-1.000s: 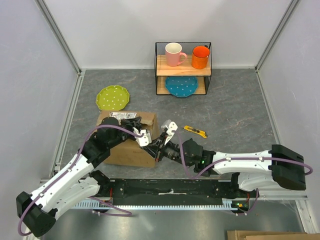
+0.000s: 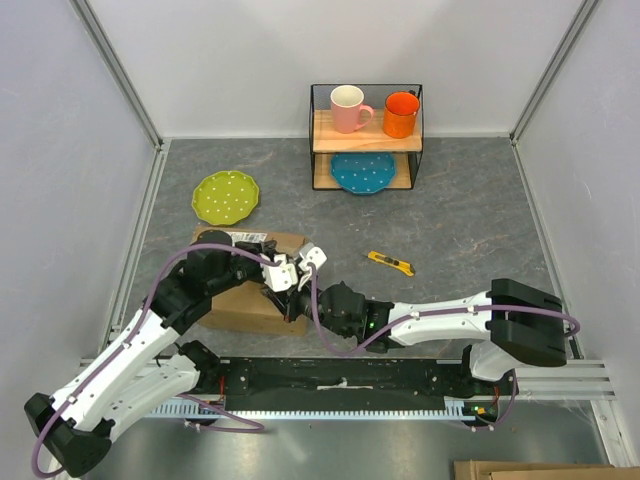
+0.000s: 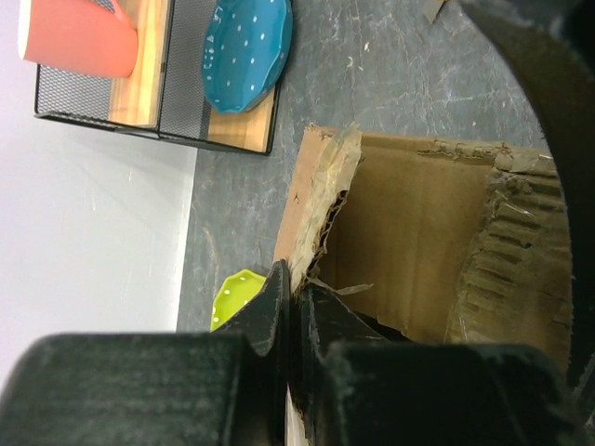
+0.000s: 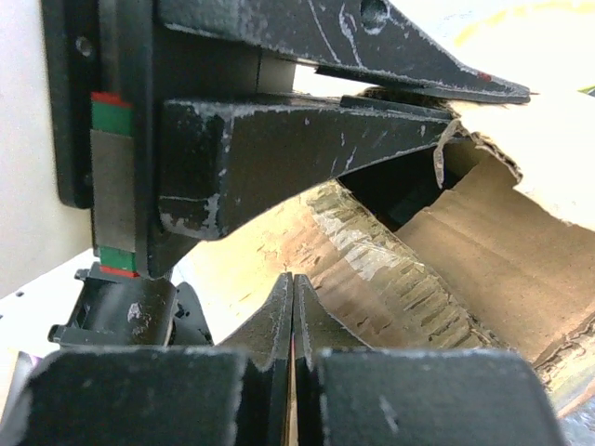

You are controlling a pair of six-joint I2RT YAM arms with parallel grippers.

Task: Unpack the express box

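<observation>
The brown cardboard box stands at the left of the table, partly covered by both arms in the top view. Its end is open, and the right wrist view looks into the inside of the box. My left gripper is shut on a flap of torn cardboard; in the right wrist view the left fingers pinch that flap's edge. Close by, at the box opening, my right gripper is shut with nothing showing between its fingertips. The box's contents are not visible.
A yellow cutter lies right of the box. Behind it stands a rack with a pink mug, an orange mug and a blue plate. A green plate lies behind the box. The table's right side is clear.
My right arm has moved left, bringing its gripper further over the box. The left gripper has shifted only slightly, and the box has moved a little to the left.
</observation>
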